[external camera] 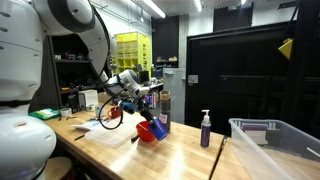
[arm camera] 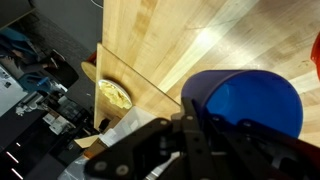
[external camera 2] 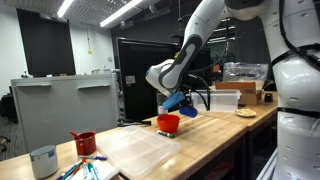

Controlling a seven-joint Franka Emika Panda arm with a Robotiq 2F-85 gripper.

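Observation:
A blue cup [arm camera: 262,98] fills the lower right of the wrist view, its wall pinched in my gripper. In exterior view 1 the tilted blue cup [external camera: 161,130] hangs just right of a red bowl [external camera: 146,132] on the table. From the other side, the cup [external camera 2: 189,114] shows below my gripper [external camera 2: 184,101], with the red bowl [external camera 2: 168,123] close beside it. What the bowl holds cannot be seen.
A pump bottle [external camera: 205,130] stands right of the cup, and a clear bin [external camera: 280,155] sits at the right edge. A translucent tray [external camera 2: 138,153], a red pot [external camera 2: 86,143] and pens [external camera 2: 90,167] lie at the other end. The table's front middle is bare.

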